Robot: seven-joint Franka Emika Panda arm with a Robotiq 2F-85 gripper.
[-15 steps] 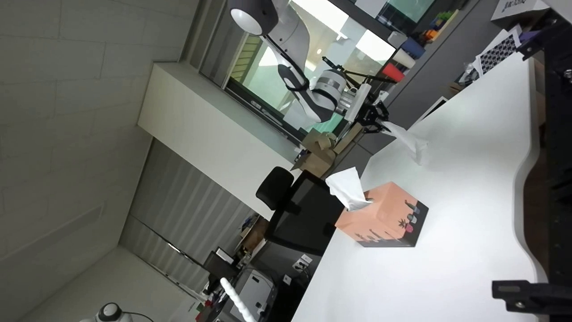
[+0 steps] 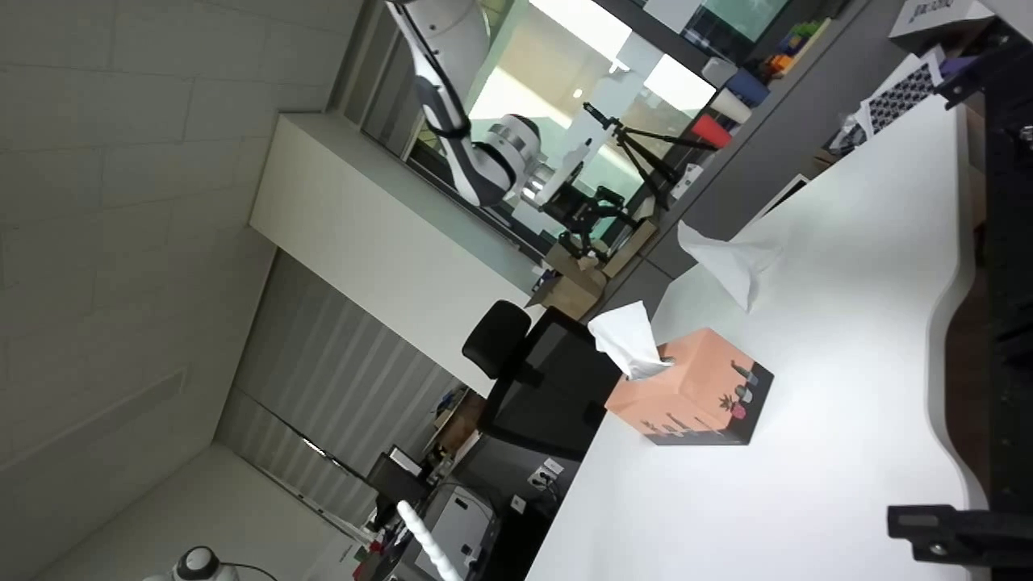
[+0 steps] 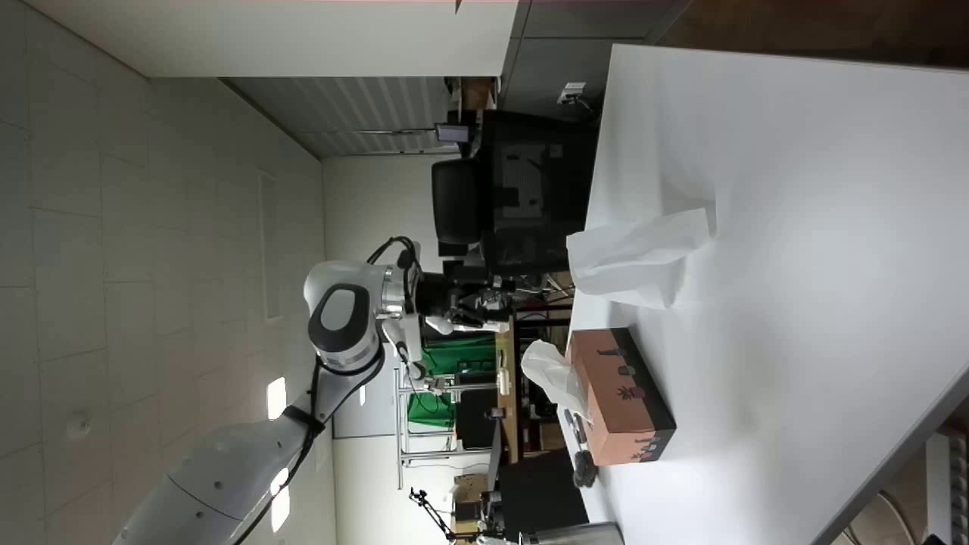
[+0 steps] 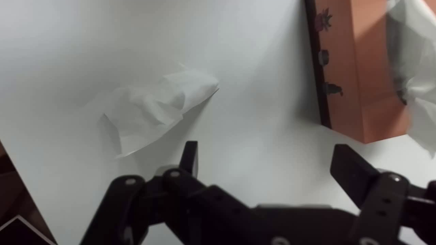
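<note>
A loose white tissue (image 4: 155, 106) lies crumpled on the white table, apart from the box; exterior view 2 shows the same tissue (image 3: 640, 254) partly standing up from the surface. Beside it is an orange tissue box (image 2: 692, 387) with a dark base, another tissue (image 2: 627, 339) sticking out of its slot. My gripper is open with wide-set fingers, and only bare table shows between them. In exterior view 1 the gripper (image 2: 591, 223) hangs well above the table, clear of both tissue and box.
The white table (image 2: 842, 387) is mostly bare around the box and tissue. A black office chair (image 2: 542, 378) stands behind the table edge. A black bracket (image 2: 954, 534) sits at the near edge in exterior view 1.
A second ago the gripper was at the loose tissue's upper end. It has since moved up and away, leftward in exterior view 1, leaving the tissue on the table. The box has not moved.
</note>
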